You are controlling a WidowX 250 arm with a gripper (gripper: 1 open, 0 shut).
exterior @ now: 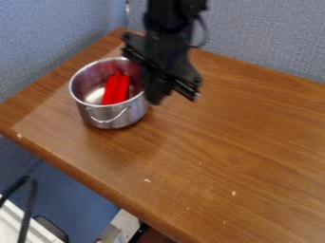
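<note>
A steel pot (108, 112) with a wire handle sits on the left part of the wooden table. Red objects (116, 87) lie inside it. My black gripper (150, 93) hangs low at the pot's right rim, its tip overlapping the rim in this view; whether it touches cannot be told. Its fingertips are dark and partly hidden, so whether the gripper is open or shut is unclear.
The table is clear to the right of and in front of the pot. Blue-grey padded walls (267, 38) border the left and back. Below the table's left edge are cables and white equipment (15, 228).
</note>
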